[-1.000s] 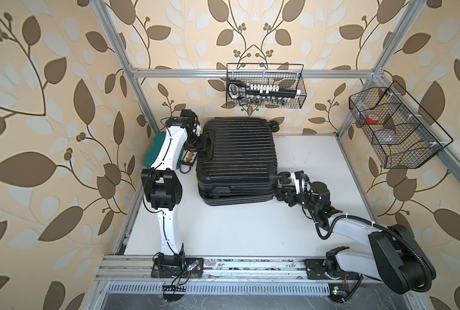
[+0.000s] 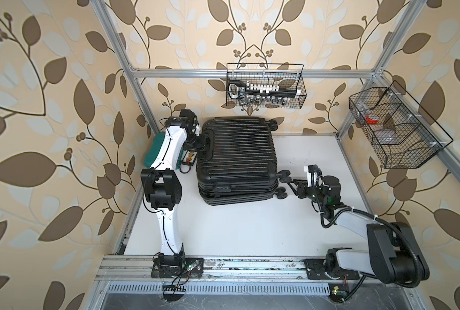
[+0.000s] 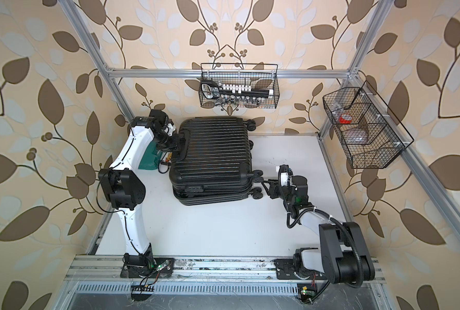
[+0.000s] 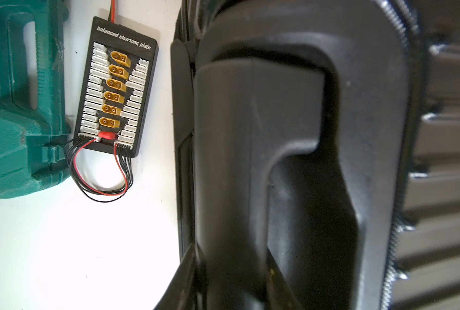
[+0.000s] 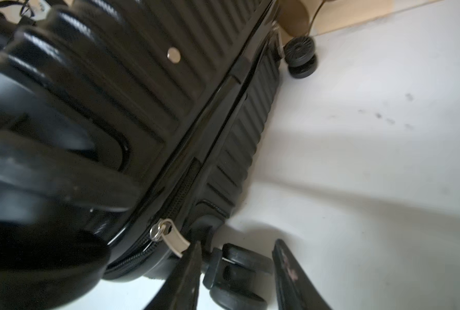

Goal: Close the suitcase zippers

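Note:
The black ribbed suitcase (image 2: 240, 155) lies flat on the table, its lower edge gaping slightly. My left gripper is shut on the suitcase's side handle (image 4: 232, 155). In the right wrist view a silver zipper pull (image 5: 174, 238) hangs near the suitcase corner, with the dark zipper track (image 5: 180, 193) running up the side from it. My right gripper stands part open off the wheel side, with nothing between its fingers; the pull lies just beyond its left fingertip (image 5: 192, 253), and I cannot tell whether they touch. A wheel (image 5: 235, 297) shows behind the gap.
Suitcase wheels (image 2: 283, 175) stick out toward my right gripper. A green case (image 4: 20, 103) and a charging board (image 4: 117, 87) lie left of the suitcase. Wire baskets (image 2: 265, 87) hang on the back and right walls. The table is clear in front and to the right.
My right gripper has drawn back to the right, away from the suitcase's wheel corner. The left arm and the suitcase look the same as before.

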